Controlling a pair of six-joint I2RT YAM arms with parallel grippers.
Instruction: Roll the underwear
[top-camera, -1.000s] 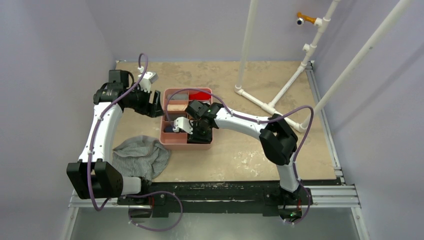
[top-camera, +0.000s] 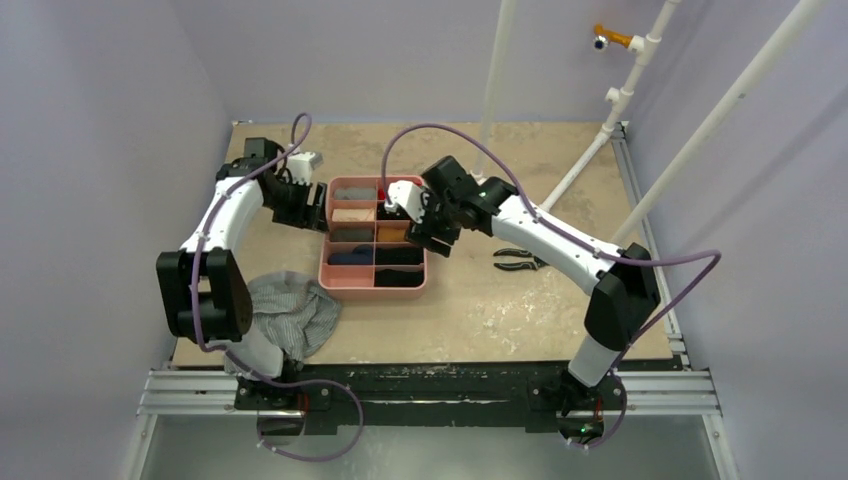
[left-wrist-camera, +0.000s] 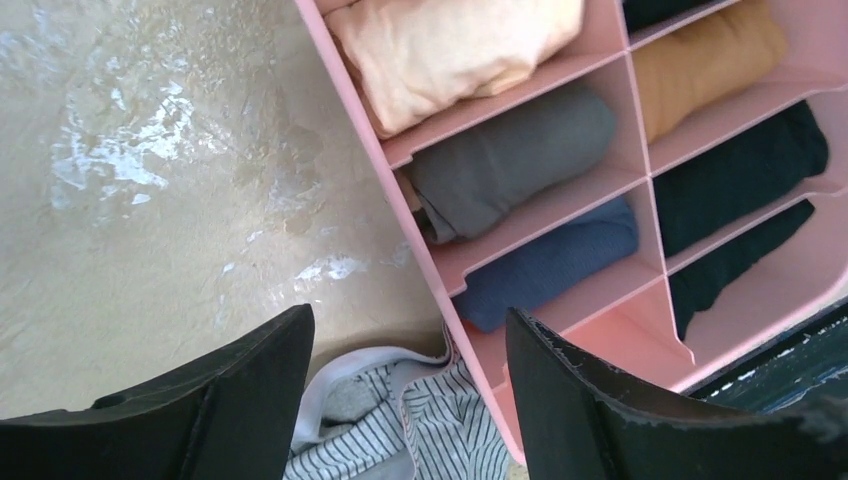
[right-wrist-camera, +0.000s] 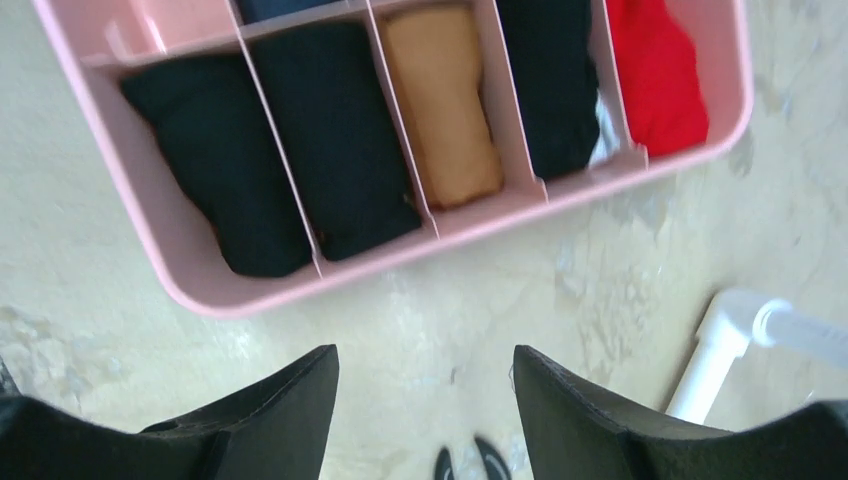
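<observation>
The pink organizer holds rolled garments in compartments: navy, grey, cream, tan, red and several black ones. One compartment at the front left looks empty. A striped grey cloth lies crumpled left of it on the table. My left gripper stands open over the organizer's left edge, nothing between its fingers. My right gripper is open above the table at the organizer's right, with nothing in it.
White pipe framework stands at the back right, with black-handled tools on the table near it. The table's front right is clear. Walls stand at left, right and back.
My right gripper has risen from over the organizer's front-right compartments and moved right and back. My left arm has shifted slightly right, toward the organizer.
</observation>
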